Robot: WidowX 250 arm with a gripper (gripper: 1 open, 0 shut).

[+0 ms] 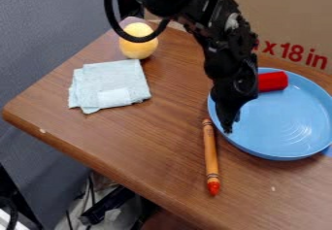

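Observation:
My black gripper (228,117) reaches down from the top of the view over the left part of a blue plate (288,127); whether its fingers are open or shut is hard to tell. A red object (271,81) lies on the back of the plate, partly behind the gripper. An orange crayon (212,161) with a red tip lies on the table just left of the plate. A folded light cloth (108,84) lies at the left, and a yellow round object (138,43) sits at the back left, partly behind a cable.
The wooden table (130,156) is clear at the front left and middle. A cardboard surface (292,25) stands at the back. The table's left edge drops to a grey area with dark gear below.

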